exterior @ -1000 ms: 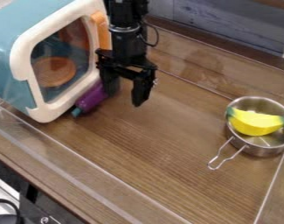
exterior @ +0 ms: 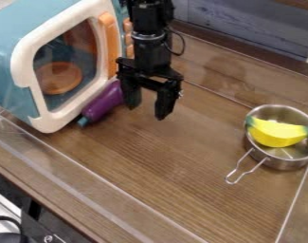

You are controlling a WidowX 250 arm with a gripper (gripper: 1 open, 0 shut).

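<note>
My black gripper [exterior: 149,95] hangs open in the upper middle, just right of the toy microwave [exterior: 43,102] with its blue body, white door frame and orange plate inside. A purple eggplant [exterior: 103,101] lies on the wooden counter beside the microwave's door, to the left of and below my fingers. At the right, a yellow banana [exterior: 278,131] lies in a steel pot [exterior: 288,161] with a wire handle.
The middle and front of the wooden counter [exterior: 156,180] are clear. A grey-blue wall [exterior: 251,28] runs along the back. A dark cable is at the bottom left corner.
My gripper has shifted slightly right and changed its position a little near the eggplant, more of which now shows. The microwave, pot and banana look the same.
</note>
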